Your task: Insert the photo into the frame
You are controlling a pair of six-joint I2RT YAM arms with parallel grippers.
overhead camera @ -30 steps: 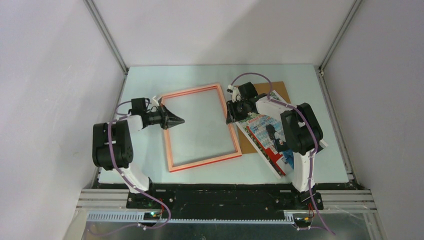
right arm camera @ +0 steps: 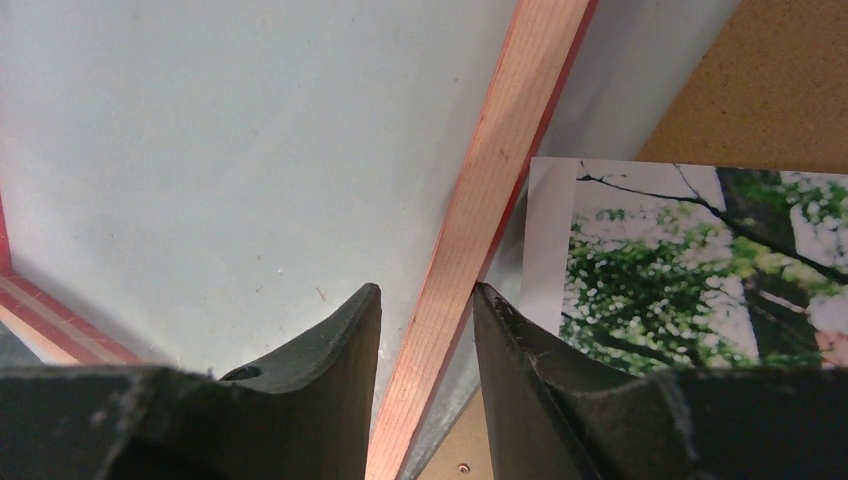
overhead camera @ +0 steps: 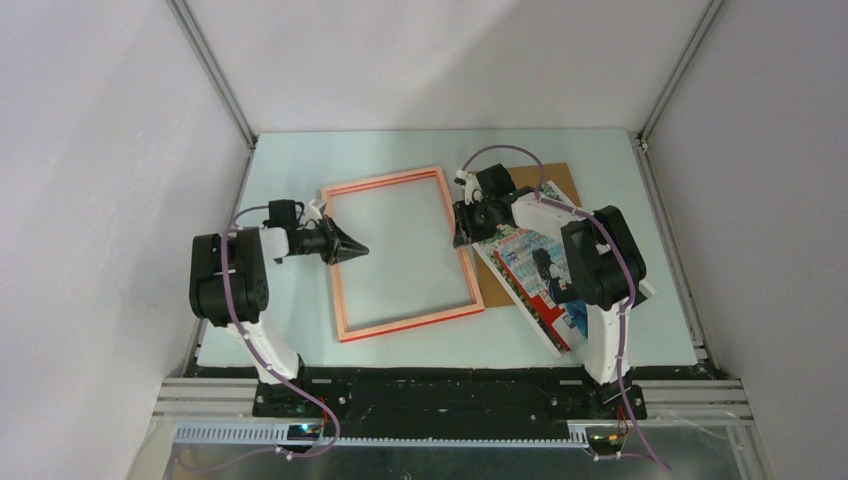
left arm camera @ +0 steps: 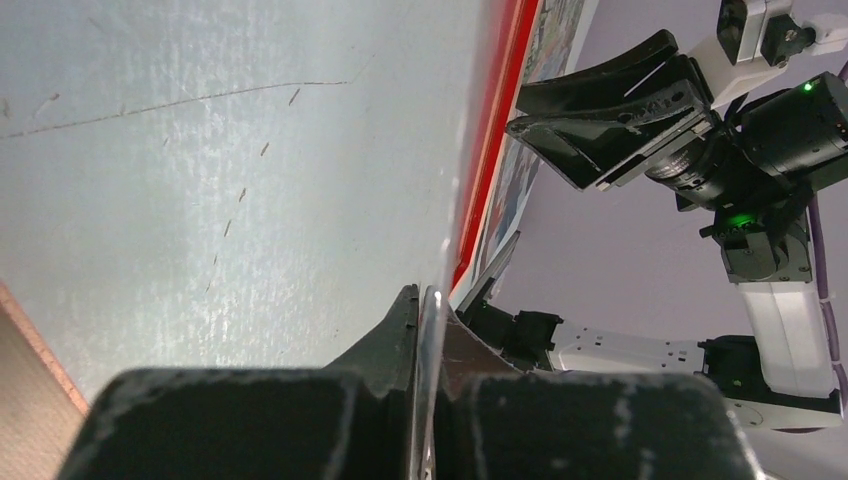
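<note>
The photo frame (overhead camera: 398,324), a pinkish wooden rectangle with red edges, lies on the pale table. My left gripper (overhead camera: 350,250) is over its left part, shut, a thin clear sheet visible between its fingers. My right gripper (overhead camera: 460,236) is at the frame's right side, its fingers apart and straddling the wooden bar (right arm camera: 488,150); I cannot tell whether both touch it. The photos (overhead camera: 540,280) lie stacked to the right of the frame, partly under the right arm; a leafy print (right arm camera: 680,270) shows beside the bar.
A brown board (overhead camera: 540,175) lies under the photos. The table (overhead camera: 330,150) is clear along its back and front strips. Walls stand left, right and behind.
My left arm has shifted slightly since a second ago, its gripper staying over the frame. The right arm and frame look almost unchanged.
</note>
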